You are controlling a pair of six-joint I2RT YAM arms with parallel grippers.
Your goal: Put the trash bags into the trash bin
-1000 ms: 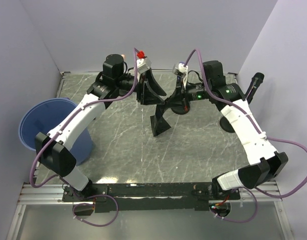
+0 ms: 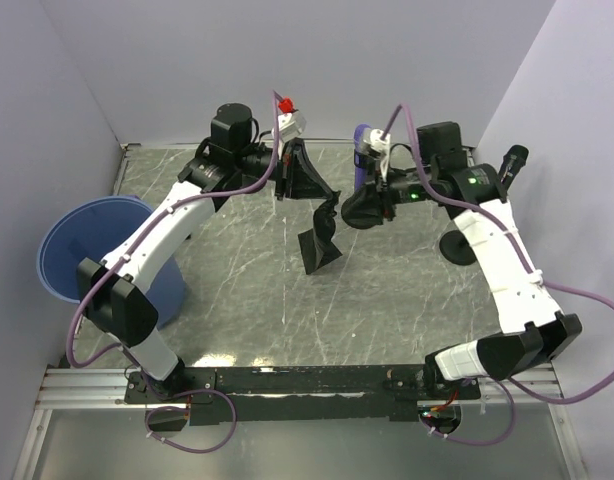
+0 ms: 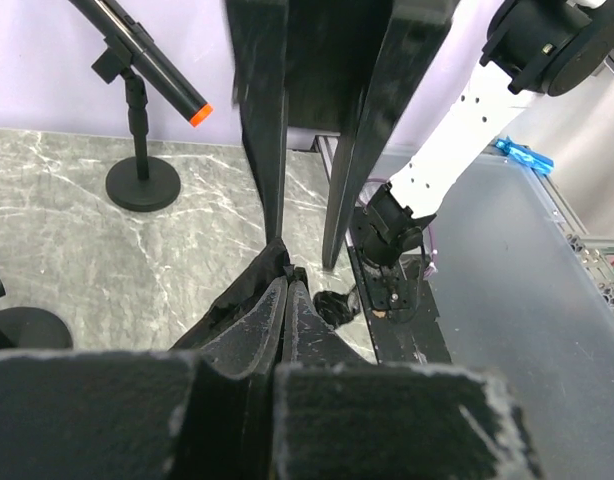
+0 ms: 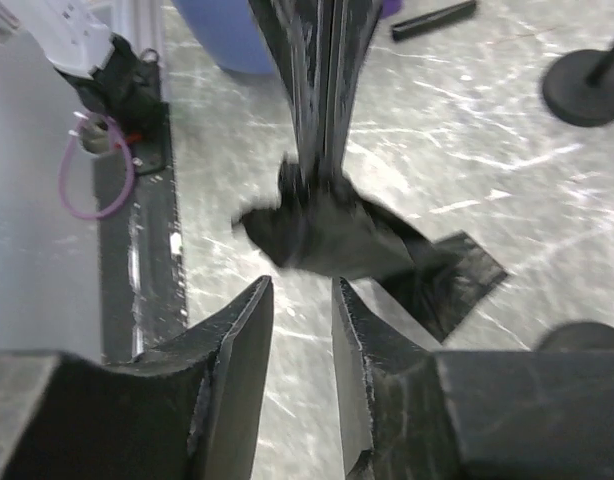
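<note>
A black trash bag (image 2: 320, 240) hangs from my left gripper (image 2: 330, 192), whose fingers are shut on its top, lower end near or on the marble table; in the left wrist view its folds show at the fingertips, in the right wrist view it is blurred. My right gripper (image 2: 380, 210) stands just right of the bag, nothing seen between its fingertips, which are slightly parted in the right wrist view. The blue trash bin (image 2: 65, 250) is at the table's left, partly behind my left arm.
Black stands (image 2: 457, 250) stand at the right and back of the table (image 2: 247, 300), one with a dark tube (image 3: 147, 70). The front middle of the marble top is clear. A dark metal rail (image 2: 297, 380) runs along the front edge.
My right gripper has let go of the bag and moved right, away from it. My left gripper, which was parted a second ago, has closed on the bag's top.
</note>
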